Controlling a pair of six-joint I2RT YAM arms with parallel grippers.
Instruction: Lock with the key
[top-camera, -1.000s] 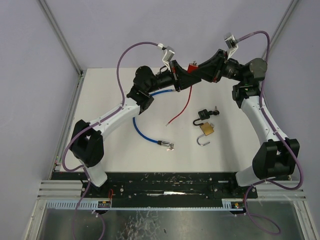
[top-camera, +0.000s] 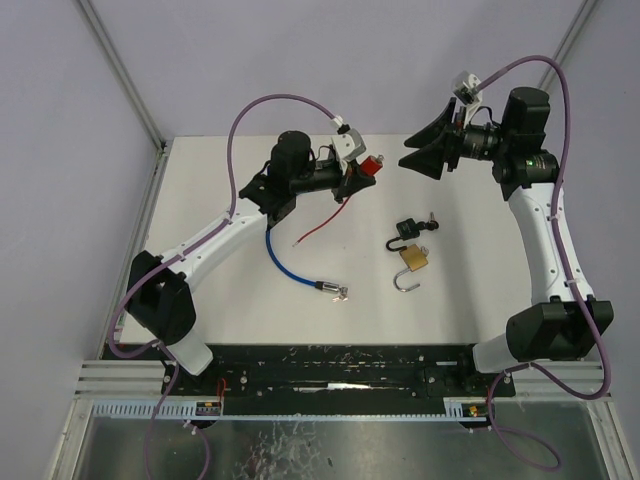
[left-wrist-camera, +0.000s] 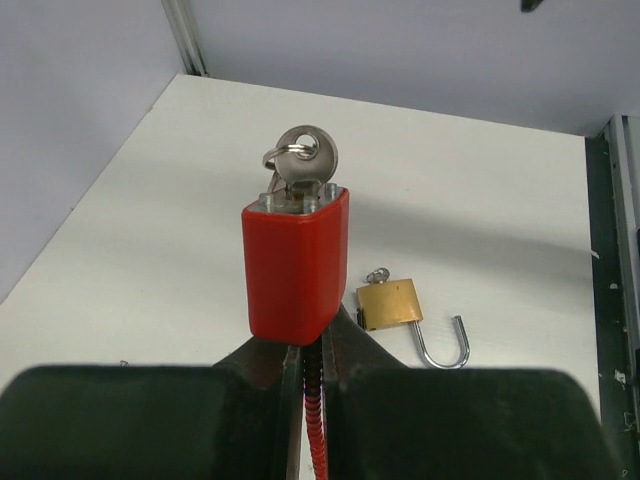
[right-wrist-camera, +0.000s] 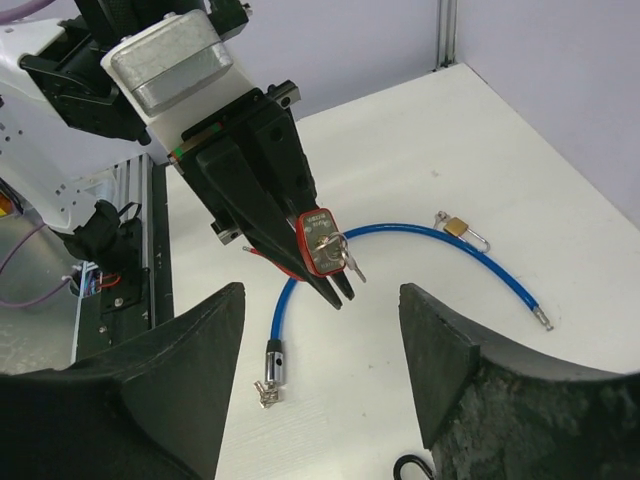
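A red lock with a key in its top and a thin red cable is held in my left gripper, which is shut on it. The key also shows on the lock in the right wrist view, near the left fingertips. My right gripper stands open to the right of the lock, apart from it, with nothing between its fingers.
A blue cable lock lies on the white table. A brass padlock and a black padlock, both with keys or shackles showing, lie right of centre.
The right gripper has drawn back up and right from the red lock and now stands open. The left gripper has shifted left with the red lock.
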